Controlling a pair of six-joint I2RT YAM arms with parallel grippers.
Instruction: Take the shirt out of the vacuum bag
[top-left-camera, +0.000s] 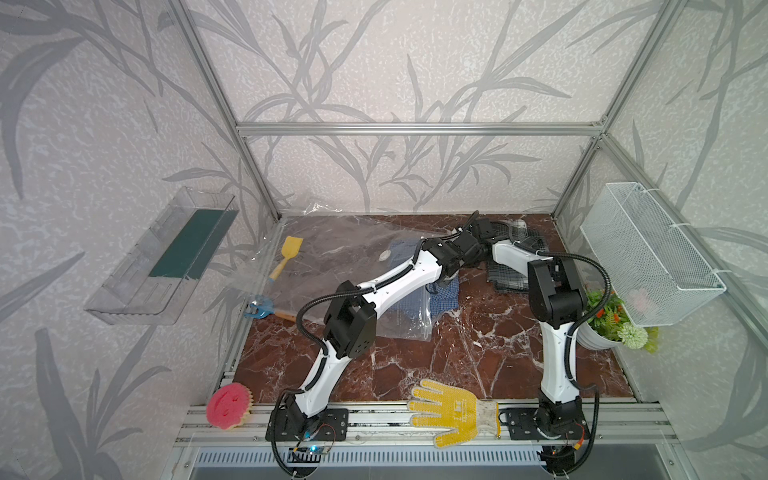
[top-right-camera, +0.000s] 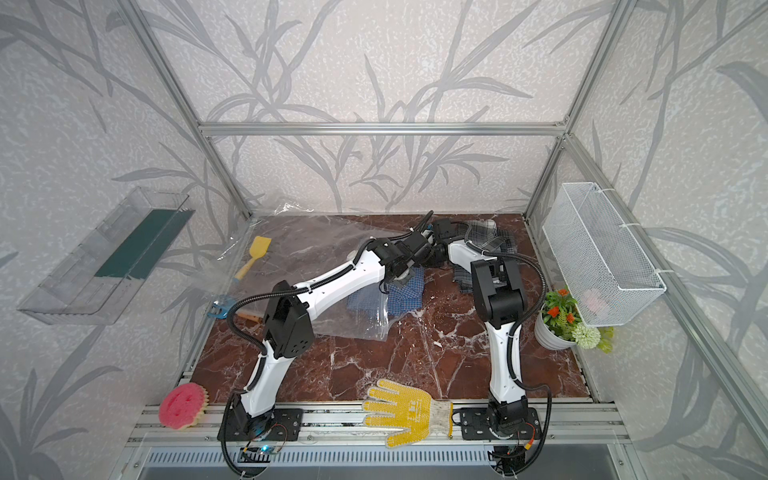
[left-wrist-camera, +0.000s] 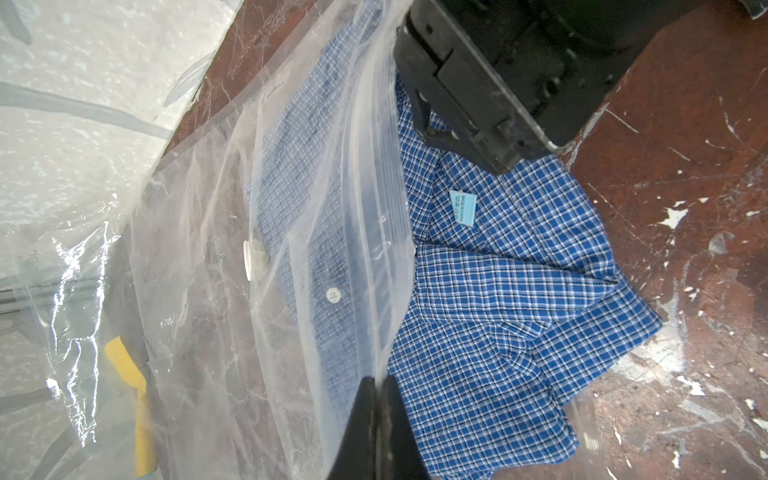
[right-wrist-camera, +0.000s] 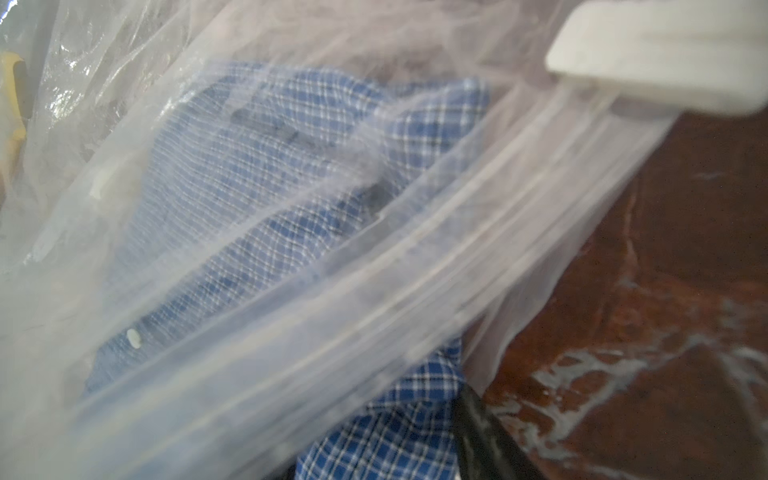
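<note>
The blue checked shirt (left-wrist-camera: 496, 280) lies partly out of the clear vacuum bag (left-wrist-camera: 216, 264); its buttoned part (left-wrist-camera: 324, 336) is under the film. My left gripper is shut on the bag's thin edge at the mouth. Beyond it, the black body of my right gripper hangs over the shirt, in the left wrist view. In the right wrist view my right gripper stands part open, a dark finger (right-wrist-camera: 492, 440) beside a fold of shirt lying between its fingers. The bag's film hides most of its other finger. Both arms meet at the bag's mouth in the top views.
A white plastic piece (right-wrist-camera: 664, 56) sits at the bag's edge. Dark folded mesh or cloth (top-left-camera: 512, 276) lies behind the right arm. A yellow spatula (top-left-camera: 288, 256) lies at the left, a yellow glove (top-left-camera: 448, 412) at the front. The table is clear at front centre.
</note>
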